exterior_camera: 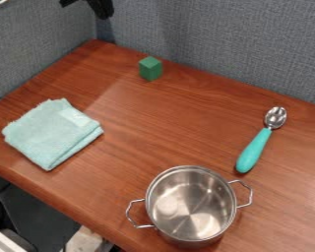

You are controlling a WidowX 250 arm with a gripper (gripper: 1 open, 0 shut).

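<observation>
A small green block point(151, 69) stands on the wooden table near the back wall, left of centre. My gripper point(101, 10) is only partly visible at the top edge, up and to the left of the block and apart from it; whether it is open or shut does not show.
A folded pale cloth point(52, 133) lies at the left, a steel pot point(191, 207) stands at the front, and a teal-handled spoon point(256, 145) lies at the right. The middle of the table point(147, 128) is clear. Grey walls bound the back and left.
</observation>
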